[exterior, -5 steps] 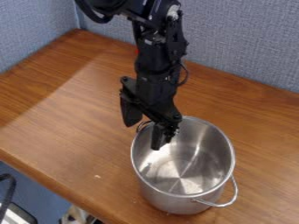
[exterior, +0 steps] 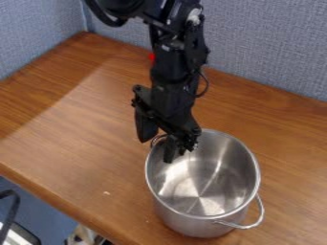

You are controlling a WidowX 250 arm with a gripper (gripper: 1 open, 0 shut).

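Observation:
A large steel pot (exterior: 211, 187) stands on the wooden table (exterior: 71, 115), right of centre near the front, with a wire handle at its lower right. My black gripper (exterior: 166, 144) is at the pot's back left rim, fingers pointing down around the rim and upper handle area. Whether the fingers are open or closed on the rim is hard to see.
A padded grey wall (exterior: 262, 53) runs behind the table. A small red object (exterior: 151, 56) is partly hidden behind the arm. The left and right of the table are clear; a dark cable (exterior: 10, 206) lies at the lower left edge.
The pot has shifted slightly toward the front and right over the last second. My gripper has moved very slightly with it, staying at the rim.

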